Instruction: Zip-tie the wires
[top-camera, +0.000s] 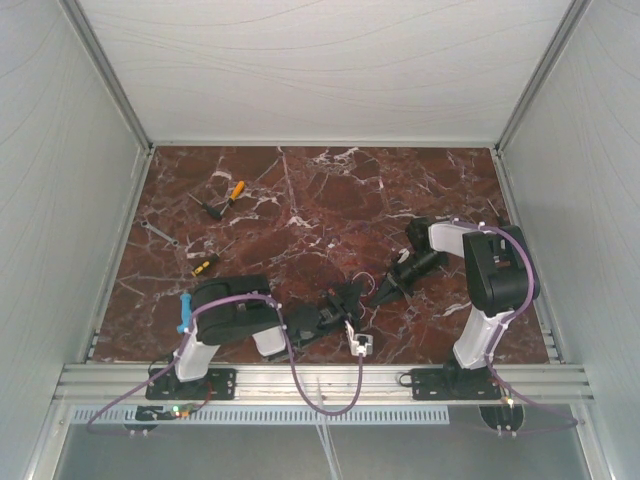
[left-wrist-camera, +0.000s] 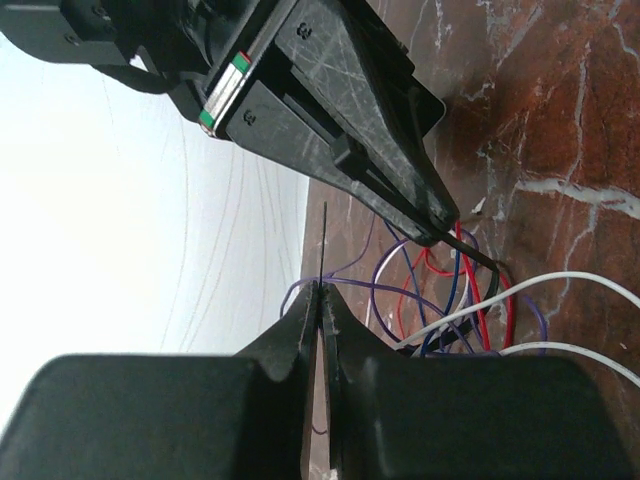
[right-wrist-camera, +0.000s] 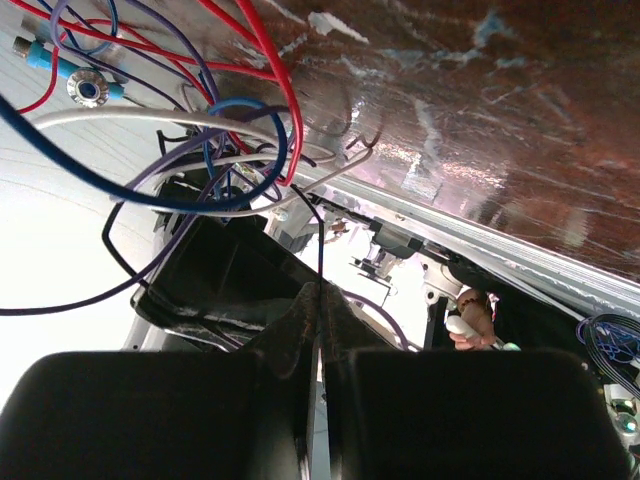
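Note:
Red, blue, purple and white wires (left-wrist-camera: 470, 300) form a loose bundle, with a black zip tie (left-wrist-camera: 485, 258) among them. In the left wrist view my left gripper is shut, a thin dark strip standing up from its tips; it looks like one end of the tie. My right gripper is beside the bundle, the black strip running from its tip into the wires. From the right wrist view, my right gripper is shut on that thin strip. The left gripper's body (right-wrist-camera: 215, 265) shows behind the wires. Whether the tie is closed around them cannot be told.
Screwdrivers (top-camera: 236, 190) (top-camera: 205, 265) and a wrench (top-camera: 158, 232) lie on the left of the marble table. A blue tool (top-camera: 185, 312) is beside the left arm. The back and middle of the table are clear.

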